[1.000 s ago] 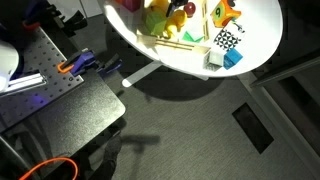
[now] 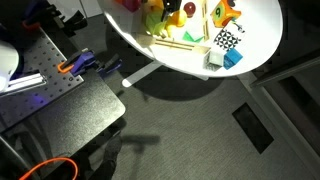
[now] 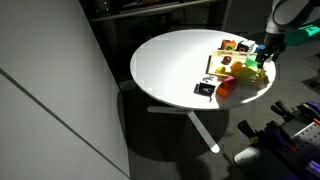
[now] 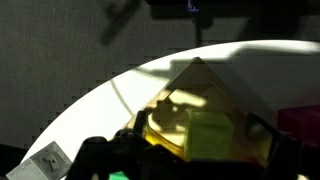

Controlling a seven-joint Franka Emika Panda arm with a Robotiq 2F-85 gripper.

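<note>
In the wrist view my gripper stands open, its dark fingers wide apart at the left and right. A yellow-green block (image 4: pixel 208 135) shows between them, over a wooden tray (image 4: pixel 198 78); whether the fingers touch it cannot be told. A yellow item (image 4: pixel 160 141) lies left of the block, partly shaded. From the first exterior view, the tray's pale edge (image 2: pixel 182 46) borders a yellow-orange fruit (image 2: pixel 178 18) and a green piece (image 2: pixel 190 37). Dark gripper parts partly cover the tray's contents there.
Near the white table's edge sit a checkered cube (image 2: pixel 227 38), a pale cube (image 2: pixel 214 61) and a blue cube (image 2: pixel 233 57). An orange toy (image 2: pixel 225 13) stands farther in. A red object (image 3: pixel 227 86) lies beside the tray. The table's left half (image 3: pixel 170 60) is clear.
Over the last second the dark gripper parts above the tray have shifted slightly in exterior view 1, covering more of the yellow items. The cubes on the table have stayed put.
</note>
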